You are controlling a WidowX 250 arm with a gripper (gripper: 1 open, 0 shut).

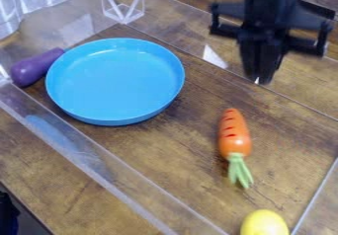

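Note:
An orange carrot (pixel 234 138) with a pale green top lies on the wooden board right of a blue plate (pixel 115 79). My black gripper (pixel 263 53) is raised above and behind the carrot, apart from it, blurred; whether its fingers are open or shut is unclear, and nothing visible hangs from it.
A purple eggplant (pixel 36 67) lies left of the plate. A yellow lemon (pixel 264 225) sits at the front right. Clear acrylic pieces border the board (pixel 152 165). The board's front middle is clear.

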